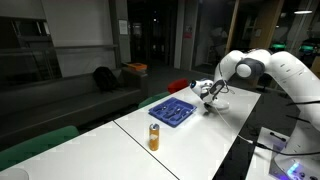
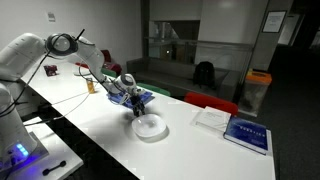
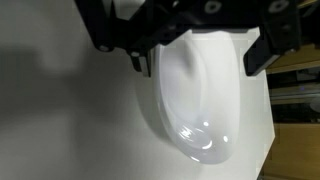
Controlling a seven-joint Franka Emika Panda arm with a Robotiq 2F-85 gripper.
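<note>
A shallow white plate or bowl (image 2: 150, 129) rests on the white table. My gripper (image 2: 137, 110) is low at the rim of this dish, on the side towards the blue tray. Seen from the wrist, the white dish (image 3: 197, 128) shows below and between the dark fingers, which stand wide apart. The gripper is open, and no grip on the dish shows. In exterior view 1 the gripper (image 1: 209, 104) covers part of the dish, and whether a finger touches its rim cannot be told.
A blue tray (image 1: 172, 111) with items in it lies close beside the arm. An orange bottle or can (image 1: 154, 137) stands on the table. In exterior view 2, a box (image 2: 212, 118) and a blue item (image 2: 247, 132) lie to the right. The table's front is clear.
</note>
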